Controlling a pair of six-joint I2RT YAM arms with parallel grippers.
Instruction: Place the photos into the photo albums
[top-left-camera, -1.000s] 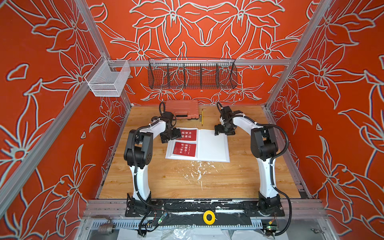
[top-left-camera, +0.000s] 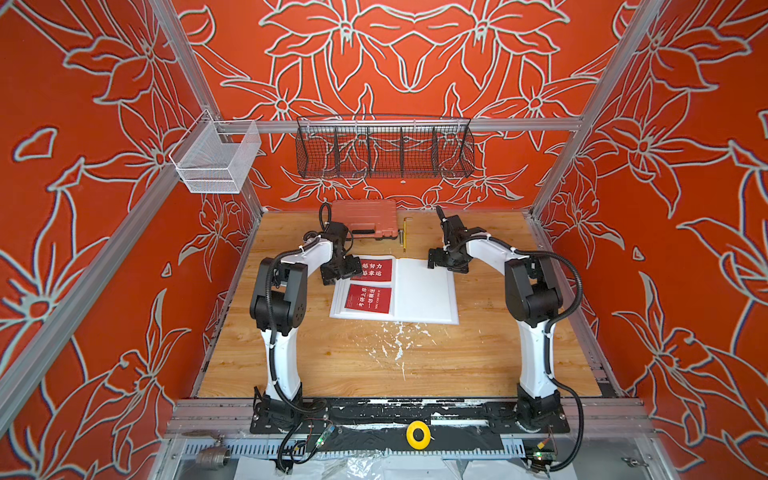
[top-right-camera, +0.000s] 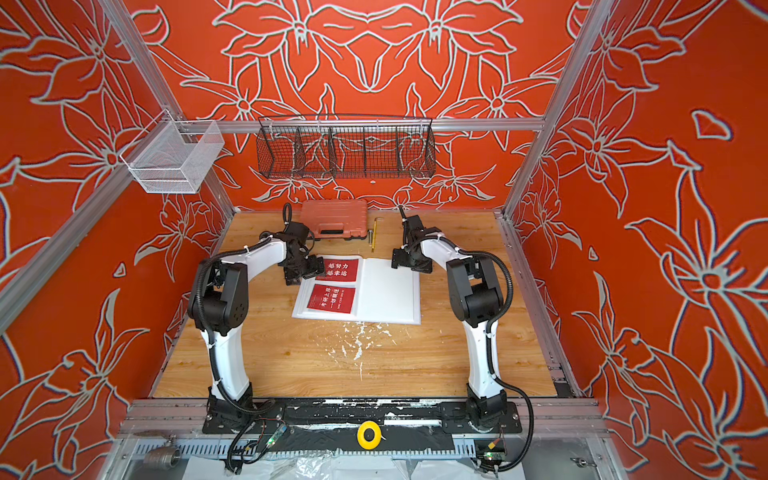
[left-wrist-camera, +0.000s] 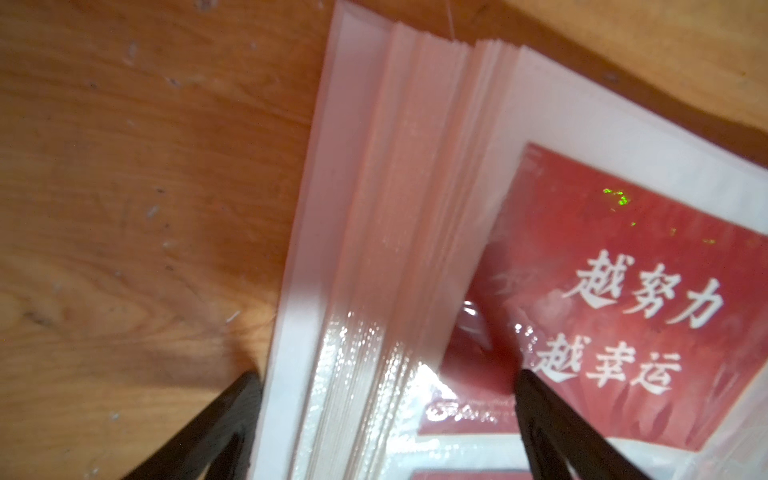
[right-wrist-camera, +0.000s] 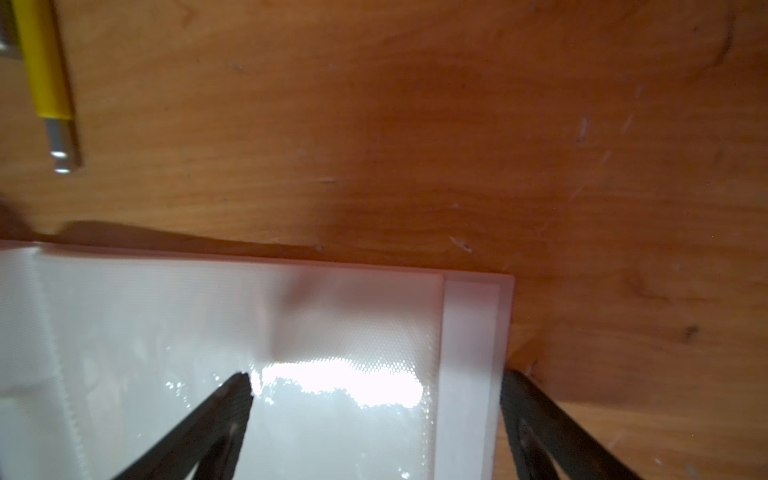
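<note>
The open photo album (top-left-camera: 424, 296) lies on the wooden table, its right page blank. Two red cards with white characters fill the left page, an upper photo (left-wrist-camera: 608, 312) and a lower photo (top-right-camera: 330, 299), in plastic sleeves. My left gripper is open over the album's left edge, one finger beside the cover, the other on or just above the upper photo; contact is unclear. My right gripper stands open at the top outer corner of the blank page, nothing visible between its fingers.
An orange case (top-left-camera: 372, 212) and a yellow tool (top-left-camera: 405, 236) lie behind the album. Wire baskets (top-left-camera: 384, 148) hang on the back and left rails. The front of the table is clear apart from white scuff marks.
The right arm has shifted slightly to the right at the album's top corner. The left arm has barely moved, and the album and photos look much the same.
</note>
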